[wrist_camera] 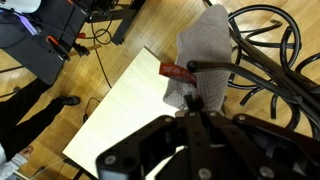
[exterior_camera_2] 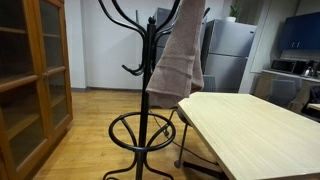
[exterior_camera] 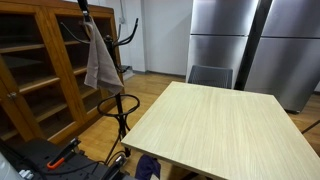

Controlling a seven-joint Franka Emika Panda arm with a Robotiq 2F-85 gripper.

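Note:
A grey-brown towel (exterior_camera: 100,65) hangs in a long fold in front of the black coat rack (exterior_camera: 121,104). Its narrow top end meets my gripper (exterior_camera: 85,13), high at the left. The wrist view has my gripper with its fingertips together, and the towel (wrist_camera: 206,42) runs right up to them. A dark rack hook crosses over the cloth there, beside the towel's reddish-brown tag. In the second exterior view the towel (exterior_camera_2: 178,62) covers part of the rack (exterior_camera_2: 146,75), its top cut off by the frame. Whether any cloth also rests on a hook is hidden.
Right of the rack stands a bare, light wooden table (exterior_camera: 220,125), with a dark chair (exterior_camera: 210,76) behind it. A glass-fronted wooden cabinet (exterior_camera: 30,80) is at the left. Dark cloth (exterior_camera: 147,167) shows by the table's near edge.

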